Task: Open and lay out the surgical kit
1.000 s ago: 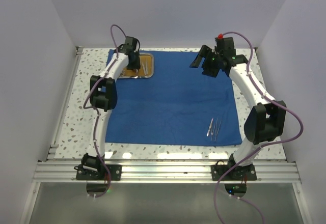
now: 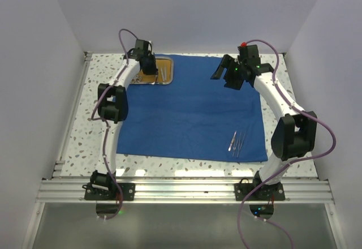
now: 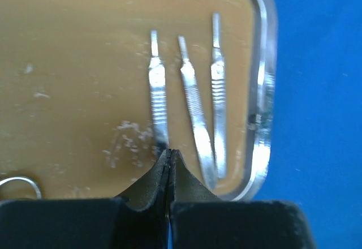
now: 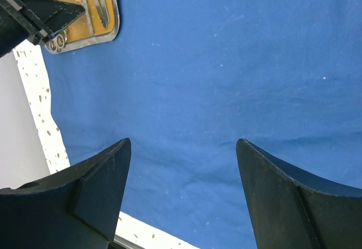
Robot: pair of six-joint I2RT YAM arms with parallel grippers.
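The metal tray (image 2: 171,71) with an orange lining sits at the back left of the blue cloth (image 2: 186,119). In the left wrist view it holds three scalpel handles (image 3: 219,107) and part of a ring-handled instrument (image 3: 22,182). My left gripper is shut, its tips at the lower end of the leftmost handle; I cannot tell whether they touch it. My right gripper is open above the cloth at the back right, nothing between its fingers.
Several slim instruments (image 2: 236,144) lie in a row at the front right of the cloth. The middle of the cloth is clear. The speckled table (image 2: 82,136) shows around it.
Over the last second my left gripper has shifted a little over the tray, most recently leftward in the top view. The right arm looks nearly unchanged.
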